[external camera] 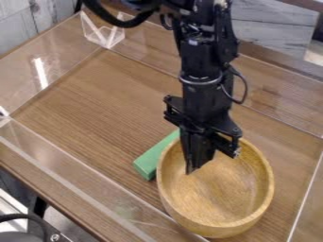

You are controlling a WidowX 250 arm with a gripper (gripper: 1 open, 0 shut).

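Note:
The black robot arm reaches down from the top of the view, its gripper (202, 151) over the back rim of a light wooden bowl (222, 208). The fingers point down into or just above the bowl. How far the fingers stand apart, and whether anything is between them, is not clear. A green object (150, 162) lies just left of the bowl, partly hidden behind it.
The wooden tabletop (82, 113) is mostly clear to the left and behind. A clear plastic holder (101, 26) stands at the back left. Grey boards border the table at the upper right.

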